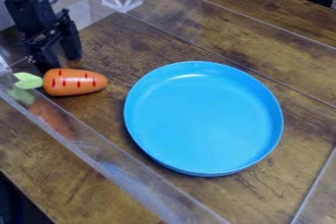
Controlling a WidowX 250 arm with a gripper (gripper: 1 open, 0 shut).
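Observation:
A black gripper [45, 41] reaches down at the upper left, its tip just above and behind an orange toy carrot [75, 82] with red marks and pale green leaves, lying on the wooden table. Whether its fingers are open or shut is unclear. To the right is a large blue plate [202, 119].
A clear plastic wall [105, 164] runs diagonally across the lower left, partly in front of the carrot's leaves. The wooden table [250, 22] is bare behind and right of the plate.

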